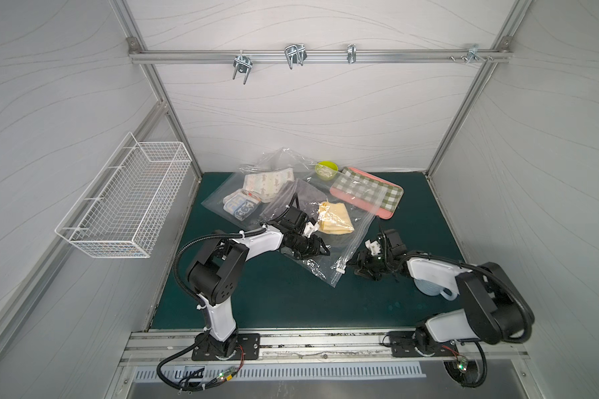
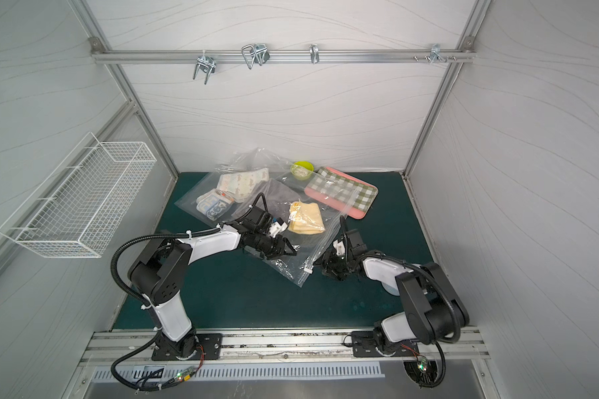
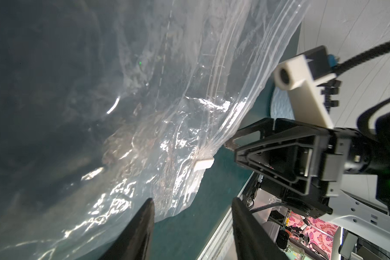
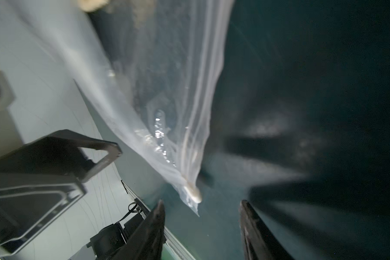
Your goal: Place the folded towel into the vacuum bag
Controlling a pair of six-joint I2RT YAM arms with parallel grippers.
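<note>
The folded yellow towel (image 1: 335, 218) lies under the clear plastic of the vacuum bag (image 1: 360, 234), near the bag's open-looking zip side; whether the zip is sealed cannot be told. A white zip slider (image 3: 203, 164) sits at the bag's front corner. My left gripper is over the bag's front part, fingers apart and nothing held between them. Just right of the slider, my right gripper stands low over the table with its fingers parted and empty. In the right wrist view, the slider (image 4: 193, 193) shows just ahead, between the fingertips' lines.
Bagged white packages (image 1: 268, 185) lie at the back left. A yellow-green bowl (image 1: 326, 170) and a pink tray with a checked cloth (image 1: 379, 191) are at the back. A light blue item (image 1: 432, 288) is under the right arm. The front table is clear.
</note>
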